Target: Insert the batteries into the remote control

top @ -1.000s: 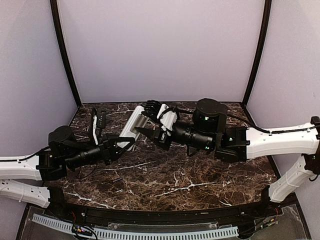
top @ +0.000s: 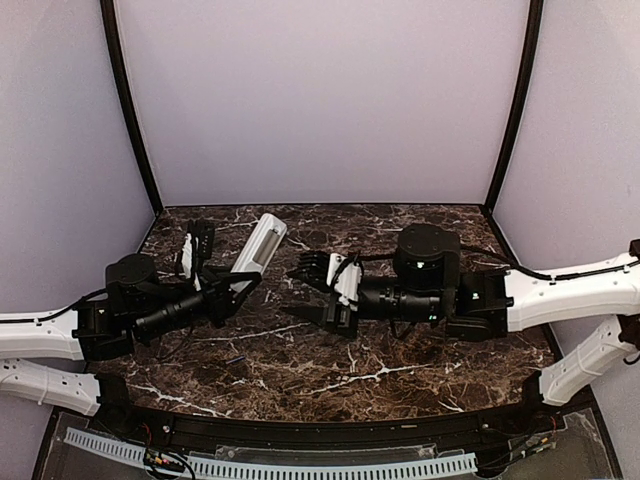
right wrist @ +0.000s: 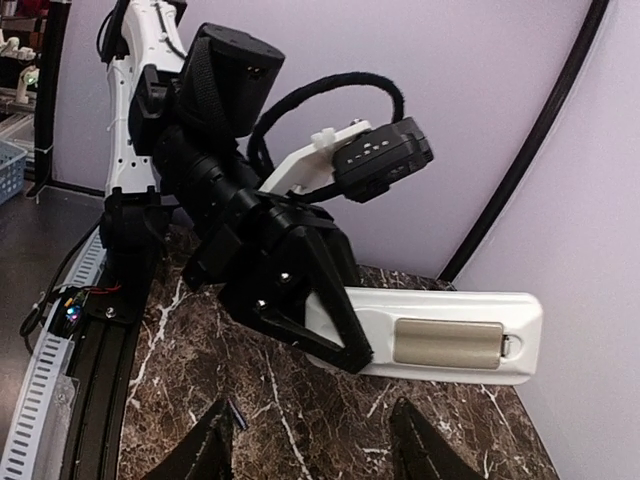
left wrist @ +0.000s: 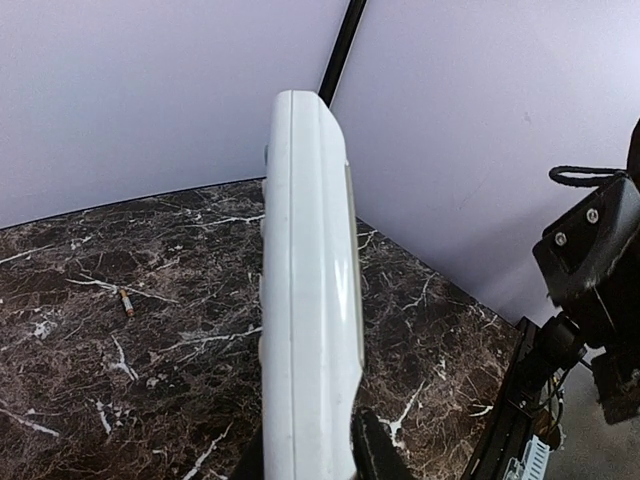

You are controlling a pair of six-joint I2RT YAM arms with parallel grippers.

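Observation:
A white remote control [top: 260, 246] slants upward from my left gripper [top: 240, 285], which is shut on its lower end. The right wrist view shows the long recessed panel of its battery bay [right wrist: 447, 343] facing my right arm; whether a battery lies inside, I cannot tell. To the right of the remote and clear of it, my right gripper [top: 298, 294] stands open, with its fingers [right wrist: 213, 445] apart and nothing held. On the marble table lies a small dark slim piece, perhaps a battery [top: 236, 359]. A small orange-and-white cylinder [left wrist: 126, 302] lies there in the left wrist view.
The dark marble table [top: 390, 370] is mostly bare. White walls enclose the back and sides. A perforated white rail [top: 330, 469] runs along the front edge. A blue basket [right wrist: 10, 174] shows outside at the far left of the right wrist view.
My right gripper has drawn back from the remote, to the right and toward the front edge. The left gripper and the remote have shifted slightly left, the remote still held.

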